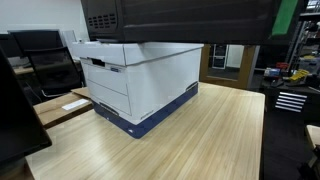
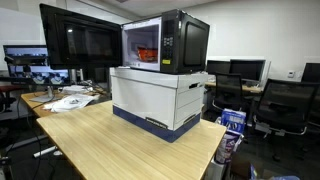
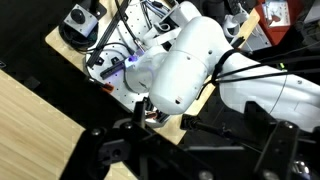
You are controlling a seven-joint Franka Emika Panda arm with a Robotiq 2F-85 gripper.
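In exterior view 2 a black microwave (image 2: 193,42) stands with its dark door (image 2: 80,45) swung open to the left. A red-orange item (image 2: 148,54) sits inside its lit cavity. My gripper is open in the wrist view, its two dark fingers wide apart at the bottom, with nothing held between them. Beyond them are the white robot arm body (image 3: 190,65), cables and the floor. Exterior view 1 shows the dark door (image 1: 180,20) across the top; I cannot make out the gripper in either exterior view.
A white box (image 2: 155,95) on a blue base (image 2: 150,128) supports the microwave. The wooden table (image 1: 190,140) is bare in front of and beside them. Office chairs (image 2: 285,105) and a blue-white carton (image 2: 233,121) stand beyond the table.
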